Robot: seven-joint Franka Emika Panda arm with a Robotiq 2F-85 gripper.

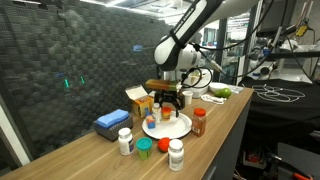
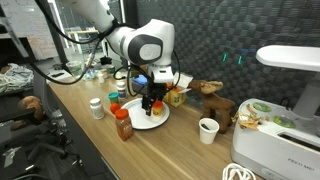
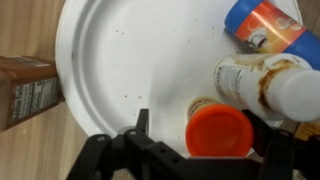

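My gripper points down over the white plate (image 3: 140, 65), its black fingers apart on either side of a small bottle with an orange cap (image 3: 220, 132). In the wrist view a gap shows on the cap's left, while its right side lies close to the right finger. Beside it on the plate are a white-capped bottle (image 3: 262, 82) and a blue and orange container (image 3: 265, 25). Exterior view 1 has the same plate (image 1: 180, 129) on the wooden counter, with the arm above it. The bottle's lower part is mostly hidden under its cap.
A brown jar with an orange lid (image 1: 199, 122) stands near the plate. Along the counter are white jars (image 1: 176, 155), a green-lidded jar (image 1: 144, 148), a blue box (image 1: 113, 124) and an open carton (image 1: 140, 100). A white cup (image 2: 208, 130) sits beyond the plate.
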